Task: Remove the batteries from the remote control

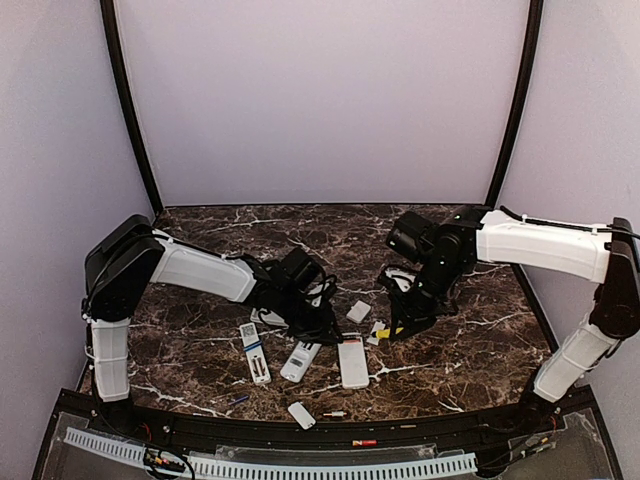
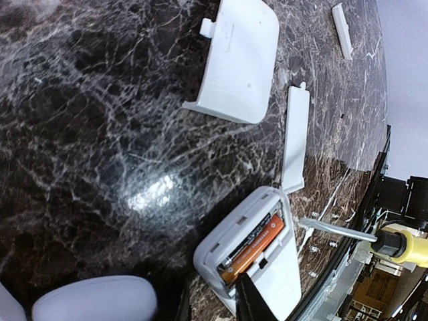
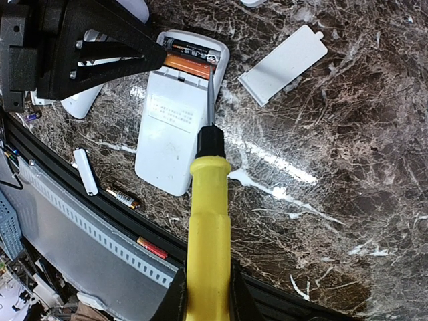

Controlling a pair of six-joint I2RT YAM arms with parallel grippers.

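Observation:
A white remote point(image 1: 353, 365) lies with its battery bay uncovered, holding a dark battery point(image 3: 187, 50) and an orange battery point(image 3: 184, 65). My left gripper point(image 1: 330, 334) is at the bay's end; in the left wrist view its fingertips reach in from the bottom edge, apart, with no object visible between them. My right gripper point(image 1: 395, 328) is shut on a yellow screwdriver point(image 3: 208, 227), whose metal tip reaches to the orange battery in the right wrist view.
A loose cover point(image 3: 281, 63) lies beside the remote, another point(image 2: 234, 67) behind. Other remotes point(image 1: 255, 355) lie to the left; loose batteries point(image 3: 124, 198) lie near the front edge. The back of the table is clear.

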